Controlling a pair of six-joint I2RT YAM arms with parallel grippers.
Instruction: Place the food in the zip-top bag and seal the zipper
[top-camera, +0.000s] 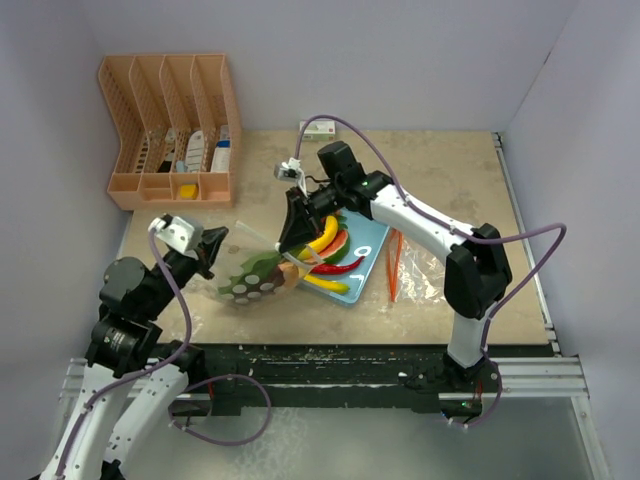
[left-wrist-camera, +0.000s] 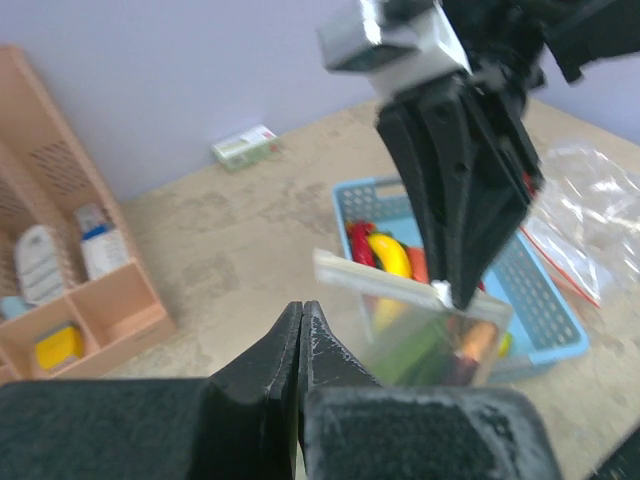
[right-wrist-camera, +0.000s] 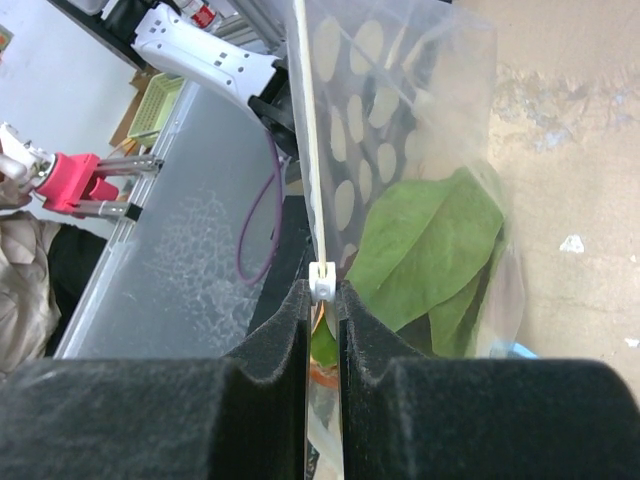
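The clear zip bag (top-camera: 262, 268) with white dots hangs between the arms, a green leaf (right-wrist-camera: 430, 235) inside it. My right gripper (top-camera: 283, 249) is at the bag's top edge. In the right wrist view, its fingertips stand close on either side of the white zipper slider (right-wrist-camera: 322, 278); whether they pinch it is unclear. My left gripper is shut with nothing visible between its fingers, just left of the bag's left corner (left-wrist-camera: 335, 268) and apparently apart from it. In the blue tray (top-camera: 368, 245) lie a banana (top-camera: 324, 234), a watermelon slice (top-camera: 338, 246) and red peppers (top-camera: 340, 268).
A compartmented organizer (top-camera: 170, 185) stands at the back left with a yellow block (top-camera: 188, 191). A small box (top-camera: 318, 130) sits at the back. Another clear bag (top-camera: 420, 275) with an orange-red strip (top-camera: 393, 268) lies right of the tray.
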